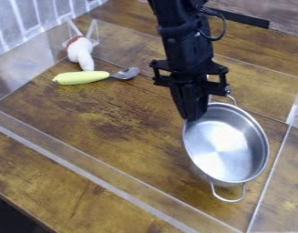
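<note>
A black gripper (195, 109) reaches down from the top centre to the rim of a steel pot (227, 146), which is tilted with its inside facing the camera and has looped handles. The gripper looks shut at the pot's upper left edge; whether the rim is between its fingers is hidden. A spoon with a yellow-green handle (80, 77) lies at the upper left. A white plush toy (80, 52) lies behind it.
The wooden table (90, 150) is clear at the centre and lower left. Transparent low walls line the left, front and right of the area.
</note>
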